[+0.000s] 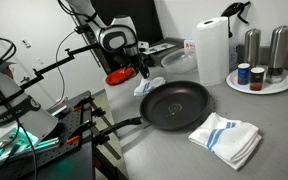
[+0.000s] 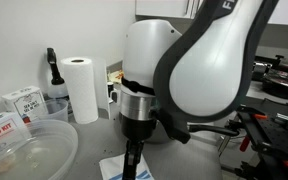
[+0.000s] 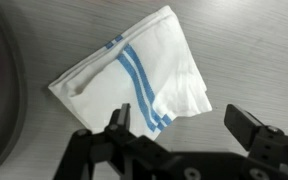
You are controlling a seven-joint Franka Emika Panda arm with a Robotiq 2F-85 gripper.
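Note:
A small white cloth with blue stripes [image 3: 134, 80] lies crumpled on the grey counter, below my gripper in the wrist view. The gripper stands open; its fingers [image 3: 85, 143] are spread wide with nothing held between them. In exterior view 1 the arm comes in from the far side, and this cloth [image 1: 149, 87] sits just beyond the black pan. A second folded white cloth with blue stripes [image 1: 225, 139] rests on the near right of the counter. The first cloth [image 2: 121, 168] shows only partly behind the gripper in exterior view 2.
The black frying pan [image 1: 177, 105] lies between the two cloths, its handle toward the counter's front edge. A clear bowl [image 1: 180, 62], a paper towel roll [image 1: 213, 55] and a tray [image 1: 273, 85] with jars and grinders stand at the back.

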